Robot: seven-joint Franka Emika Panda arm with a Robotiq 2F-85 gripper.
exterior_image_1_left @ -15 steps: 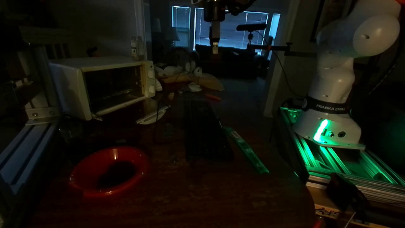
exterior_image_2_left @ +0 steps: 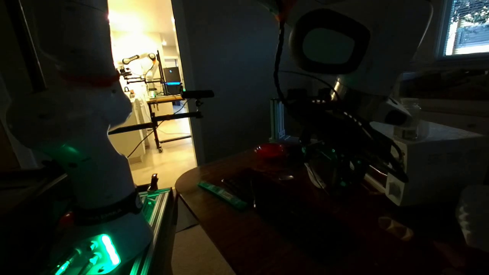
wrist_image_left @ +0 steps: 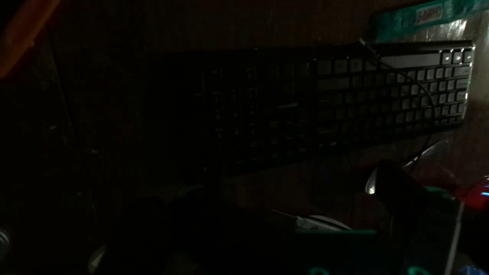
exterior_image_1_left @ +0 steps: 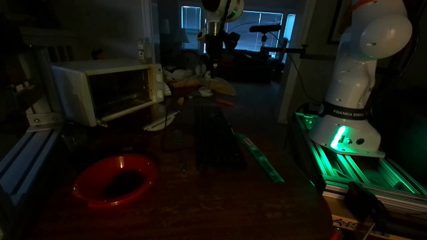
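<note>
In exterior view 1 my gripper (exterior_image_1_left: 215, 65) hangs above the far part of the table, near the keyboard's far end. In exterior view 2 the gripper (exterior_image_2_left: 340, 172) is a dark shape in front of the toaster oven. Two dark finger shapes stand well apart along the bottom of the wrist view, so it looks open, and I see nothing held. Below lies a black keyboard (wrist_image_left: 389, 91) with a cable across it. A long green packet (exterior_image_1_left: 262, 159) rests along the keyboard's right side. Deep shadow hides much of the fingers.
A red bowl (exterior_image_1_left: 90, 192) sits at the table's near left. Behind it are a white toaster oven (exterior_image_1_left: 74, 92) with its inside exposed and a pale flat item (exterior_image_1_left: 162, 122). An orange-red object (exterior_image_1_left: 224, 102) lies beyond the keyboard.
In exterior view 1 my gripper has shifted left and lower, and the arm's white wrist section has come into view. Objects on the table look unmoved.
</note>
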